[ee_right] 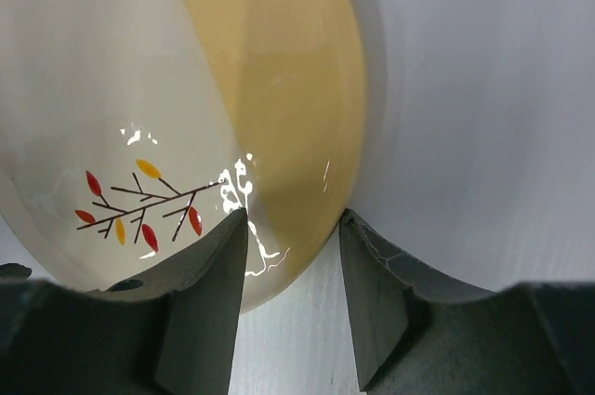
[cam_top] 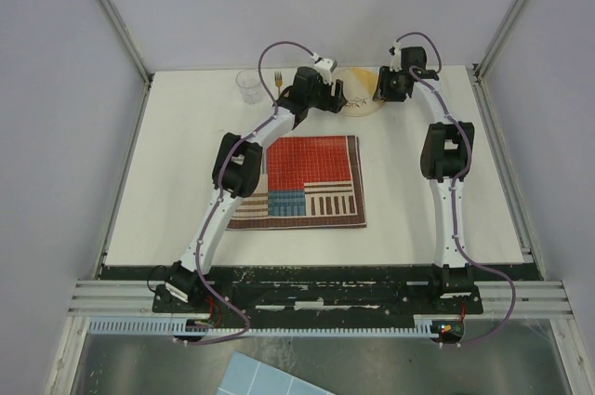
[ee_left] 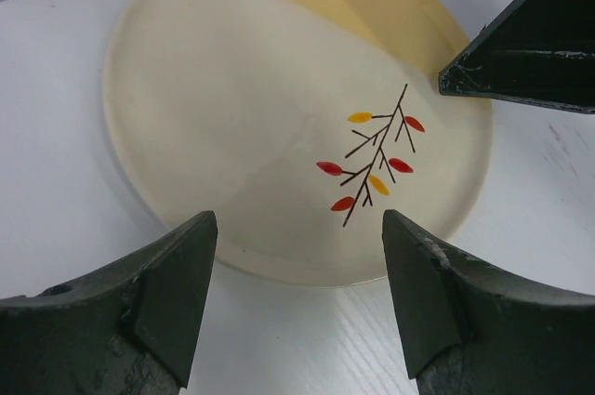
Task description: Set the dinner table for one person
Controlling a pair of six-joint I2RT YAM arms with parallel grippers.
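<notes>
A cream plate (cam_top: 356, 98) with a yellow section and a leaf twig lies at the back of the table. My left gripper (cam_top: 342, 98) is at its left rim, part open; in the left wrist view its fingers (ee_left: 167, 293) stand wide apart over the plate's edge. At the right rim is my right gripper (cam_top: 379, 88), also part open; the right wrist view shows its fingers (ee_right: 381, 293) on either side of the rim (ee_right: 325, 228). The red patterned placemat (cam_top: 310, 163) lies flat in the middle. Left of the plate stand a clear glass (cam_top: 249, 88) and a fork (cam_top: 278, 79).
The back wall (cam_top: 297, 5) rises close behind the plate. Bare white table (cam_top: 167, 163) lies left of the placemat, and more is clear to its right. My left arm crosses the placemat's left side.
</notes>
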